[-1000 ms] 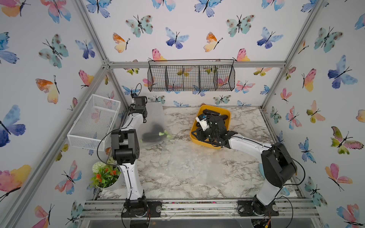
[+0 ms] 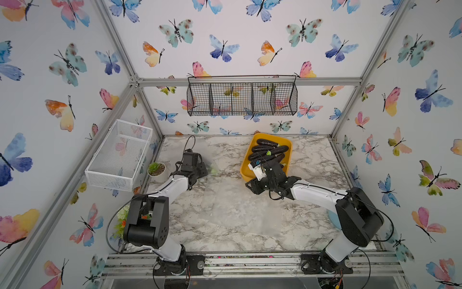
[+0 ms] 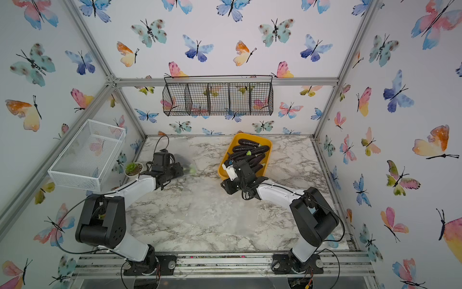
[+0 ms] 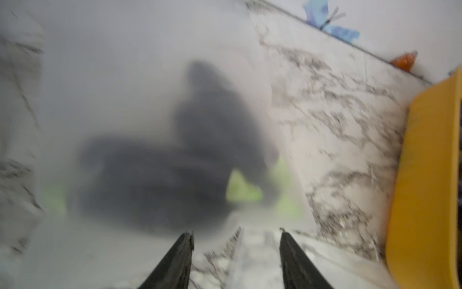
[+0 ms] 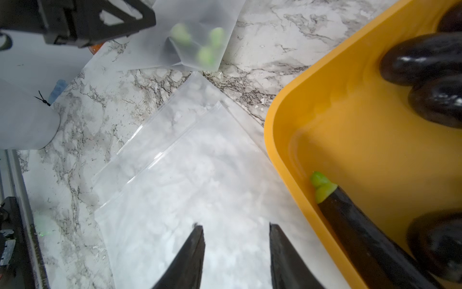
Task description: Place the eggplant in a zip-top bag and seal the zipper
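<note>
A frosted zip bag (image 4: 144, 91) with dark eggplants and green stems showing through lies at the back left. Above it hangs my left gripper, part open, with nothing between its fingers. A flat, empty-looking zip bag (image 5: 202, 183) lies in the middle of the table, its zipper lines (image 5: 154, 161) towards the filled bag. Several eggplants (image 3: 250, 149) sit in the yellow bin (image 5: 293, 178), one eggplant (image 5: 365, 231) along its near wall. My right gripper is part open and empty, over the flat bag beside the bin.
A white mesh basket (image 2: 120, 154) is at the left wall, near a small potted plant (image 2: 156, 169). A black wire rack (image 2: 242, 98) hangs on the back wall. Bare marble (image 2: 312, 212) lies right of the bags.
My left gripper has come forward and right from the back wall, over the filled bag. My right gripper has shifted slightly towards the front of the bin.
</note>
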